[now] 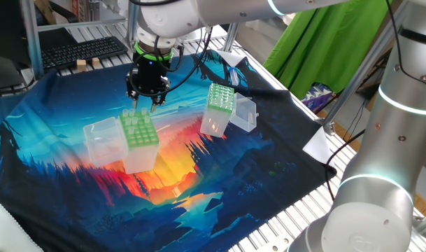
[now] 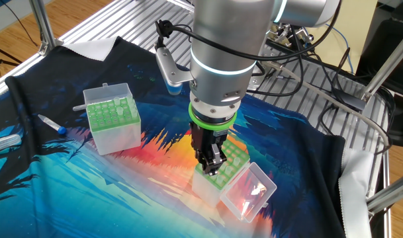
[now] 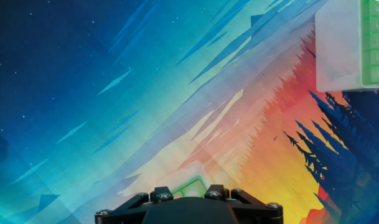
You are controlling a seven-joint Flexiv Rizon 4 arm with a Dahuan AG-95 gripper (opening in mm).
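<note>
In exterior view 1, a frosted box (image 1: pixel 140 155) with a green grid rack (image 1: pixel 140 133) stands left of the cloth's middle, its clear lid (image 1: pixel 105 141) open to the left. Several pale tips (image 1: pixel 132 117) rise from its far rows. Above its far edge hangs my gripper (image 1: pixel 144 108), pointing down, fingers apart with nothing seen between them. A second green-topped box (image 2: pixel 115 127) also has its lid (image 2: pixel 107 93) open. Part of that box (image 3: pixel 345 46) enters the wrist view at upper right. Below my gripper, a corner of the first rack (image 3: pixel 190 186) shows; the rest is hidden.
A dark printed cloth (image 1: pixel 219 210) covers the table, mostly bare around the boxes. A blue-capped pen (image 2: pixel 52 124) lies near the second box. A keyboard (image 1: pixel 85 50) and small wooden blocks (image 1: pixel 81 65) sit at the far left edge.
</note>
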